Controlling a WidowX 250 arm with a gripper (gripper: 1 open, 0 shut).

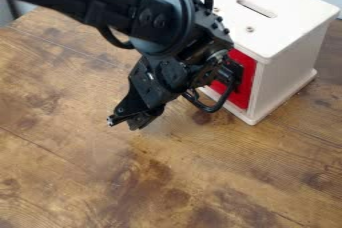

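Observation:
My black gripper (pixel 131 116) hangs low over the wooden table in front of a white wooden box (pixel 281 27) with a slot in its top and a red front panel (pixel 241 90). The fingers look shut, with nothing seen between them. The arm covers much of the red front and most of the black loop handle there; only part of the handle shows behind the gripper.
The wooden table (pixel 94 172) is clear at the front and left. A pale wall edge shows at the back.

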